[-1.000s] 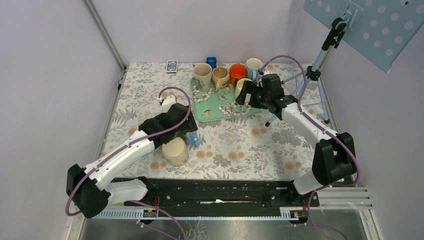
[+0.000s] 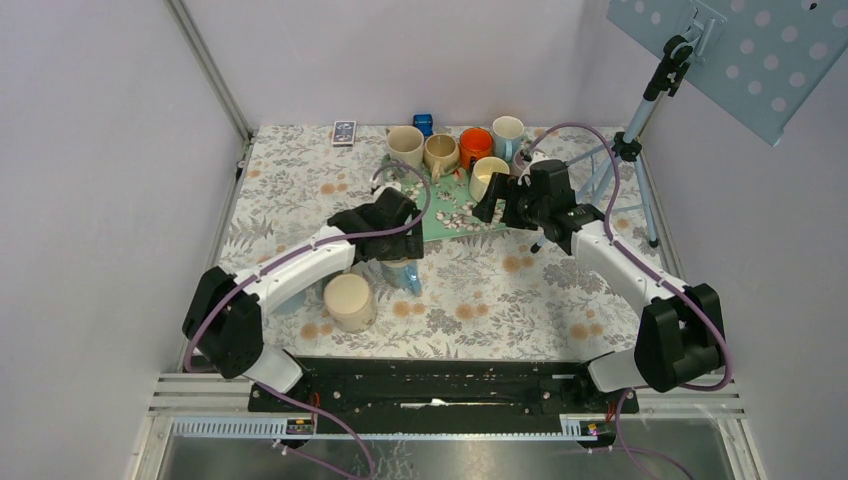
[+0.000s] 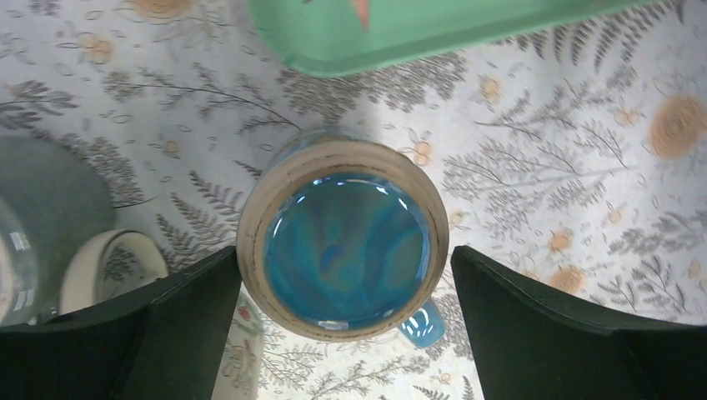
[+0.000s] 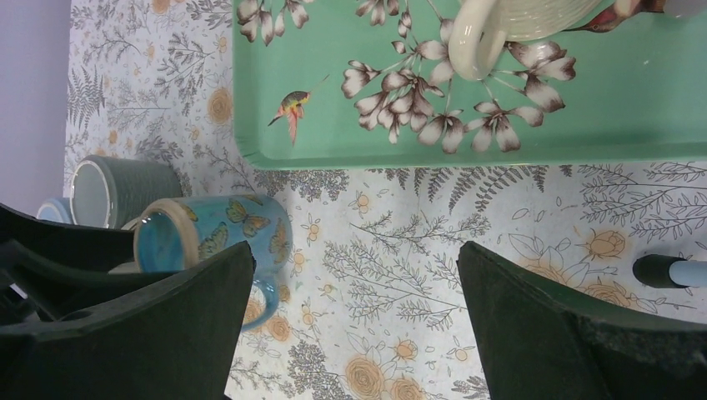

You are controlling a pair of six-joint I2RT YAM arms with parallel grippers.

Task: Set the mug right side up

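Note:
A blue mug with butterflies (image 4: 238, 225) sits near the table's front left, below my left gripper (image 2: 400, 240). The left wrist view shows its circular blue end with a beige rim (image 3: 342, 250) facing up between the open fingers, handle toward the lower right. Whether that end is base or opening is hard to tell. My right gripper (image 2: 495, 200) is open above the green tray's right side, with nothing visible between its fingers.
A cream mug (image 2: 350, 300) and grey-green mug (image 4: 133, 196) stand beside the blue one. Several mugs crowd the green tray (image 2: 450, 225). A stand (image 2: 645, 200) occupies the right; the front middle is clear.
My left gripper has moved right, down and toward the back over the blue mug, which appears shifted slightly right. The right arm has shifted slightly toward the front right.

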